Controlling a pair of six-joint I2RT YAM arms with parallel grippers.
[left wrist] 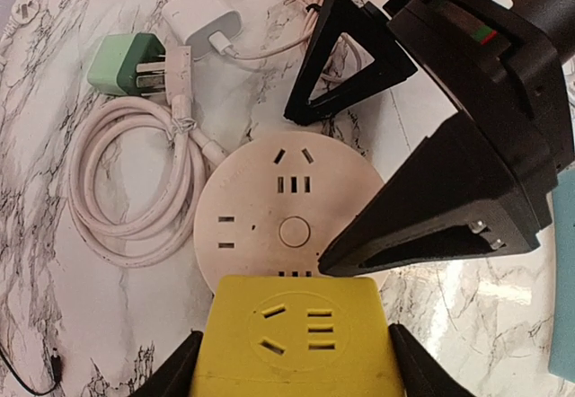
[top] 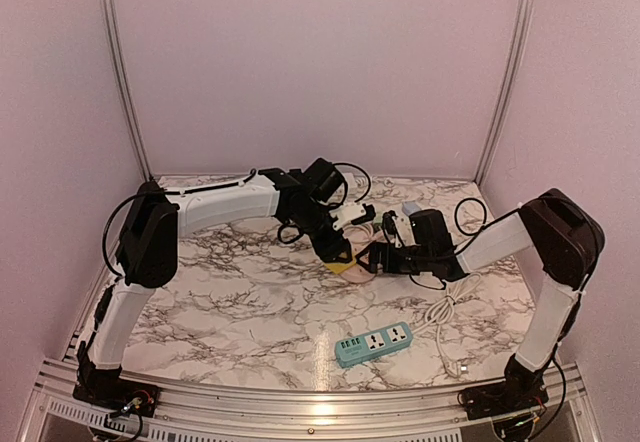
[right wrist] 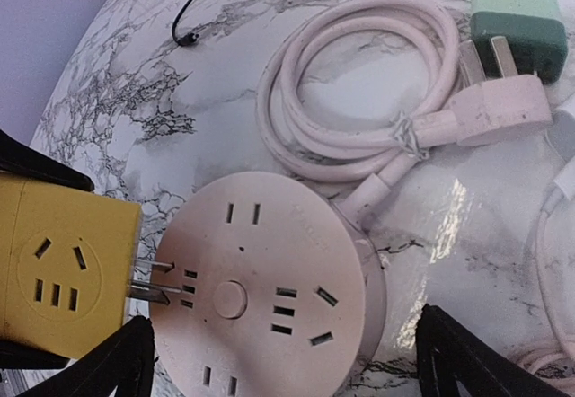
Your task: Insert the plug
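Observation:
My left gripper is shut on a yellow plug adapter (right wrist: 67, 267). In the right wrist view its metal prongs (right wrist: 154, 280) point at a group of three slots on the near-left part of the round pink socket (right wrist: 269, 235). Prongs and slots look very close, but I cannot tell whether they touch; a gap of bare metal shows. From the left wrist view, the adapter covers the socket's lower edge and hides the prongs. My right gripper stands open, its fingers (left wrist: 422, 208) on either side of the socket, without visible grip.
The socket's coiled cord (left wrist: 81, 172) lies beside it, near a green charger (left wrist: 121, 63) and a white charger (left wrist: 202, 11). A teal power strip (top: 373, 344) sits toward the front. Bare marble lies front left.

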